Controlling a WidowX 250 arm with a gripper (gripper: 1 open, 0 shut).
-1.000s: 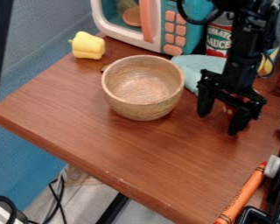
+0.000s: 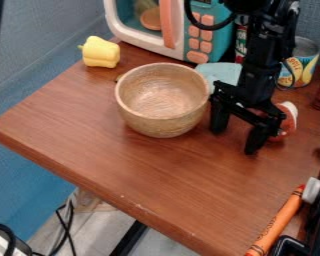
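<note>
My black gripper (image 2: 238,132) is low over the wooden table (image 2: 149,190), just right of a light wooden bowl (image 2: 160,112). Its fingers point down and stand apart. A red and white object (image 2: 284,124) sits behind the gripper at its right, partly hidden by it; whether anything is between the fingers is unclear. A pale teal item (image 2: 220,73) lies behind the arm.
A toy microwave (image 2: 190,35) stands at the back, with cans (image 2: 304,62) beside it. A yellow pepper (image 2: 100,52) is at the back left. An orange crayon-like stick (image 2: 278,225) lies front right. The left and front table is otherwise clear.
The gripper has moved left toward the bowl over the last second, uncovering more of the red and white object at its right.
</note>
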